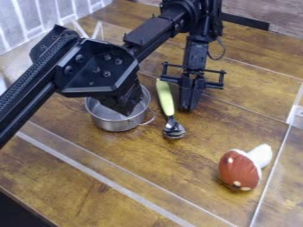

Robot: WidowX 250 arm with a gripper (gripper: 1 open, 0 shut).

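Note:
My gripper (194, 83) is low over the wooden table at the upper middle, behind a yellow-handled utensil with a metal head (168, 108); whether anything is between its fingers is too small to tell. A metal pot (119, 119) sits left of the utensil, partly hidden behind the black arm. A red mushroom toy with a white stem (242, 169) lies at the lower right.
The black arm covers much of the upper left. A pale object (17, 62) is at the far left edge, partly hidden. The wooden table (142, 182) is clear at the front and at the upper right.

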